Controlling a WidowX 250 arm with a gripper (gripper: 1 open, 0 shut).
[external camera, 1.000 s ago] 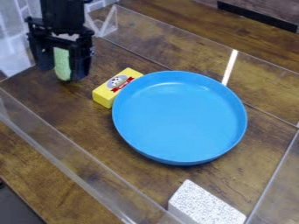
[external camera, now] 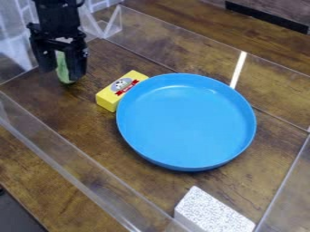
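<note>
My black gripper [external camera: 58, 54] is at the upper left, open, with its fingers around a green object [external camera: 65, 71] that is partly hidden behind it. I cannot tell whether they touch it. A yellow box [external camera: 119, 91] with a red and white label lies to the right of the gripper. A large round blue plate [external camera: 186, 122] fills the middle right of the wooden floor.
A white speckled block [external camera: 213, 211] lies at the bottom right. Clear walls run along the left, lower left and right sides. Bare wood [external camera: 85, 154] is free at the left below the gripper and along the top right.
My gripper has moved a little to the left. The box and the plate have not moved.
</note>
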